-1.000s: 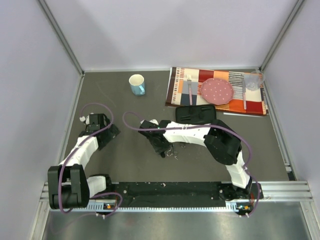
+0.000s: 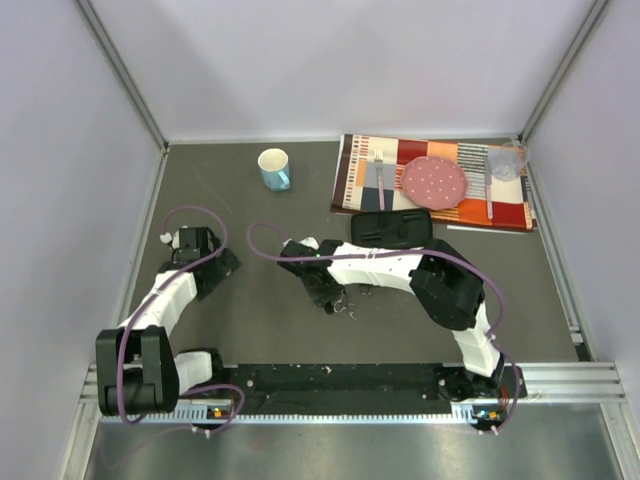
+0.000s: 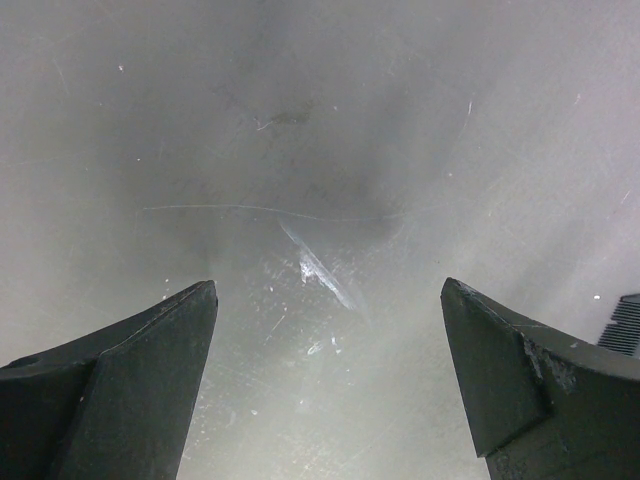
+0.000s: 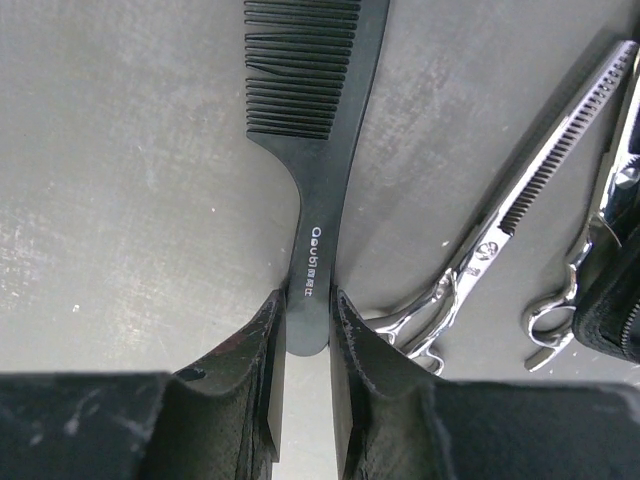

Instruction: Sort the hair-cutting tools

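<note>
A black comb (image 4: pixel 318 210) lies on the grey table in the right wrist view, its teeth pointing left. Around its handle end stand the fingers of my right gripper, one close on each side; whether they press on it I cannot tell. Just right of the handle are thinning scissors (image 4: pixel 488 240), with another pair of scissors (image 4: pixel 603 205) farther right. From above, my right gripper (image 2: pixel 328 303) hides most of these tools. A black tray (image 2: pixel 391 229) lies behind the right arm. Over bare table at the left, my left gripper is open and empty.
A dark ridged edge (image 3: pixel 622 325) shows at the right of the left wrist view. At the back stand a blue mug (image 2: pixel 274 169) and a patterned placemat (image 2: pixel 357 172) with a pink plate (image 2: pixel 434 182), a fork and a knife. The front middle is largely clear.
The right gripper's tip has shifted very slightly, and the dark handle end beneath it looks a little different. The left arm and the other things have not moved.
</note>
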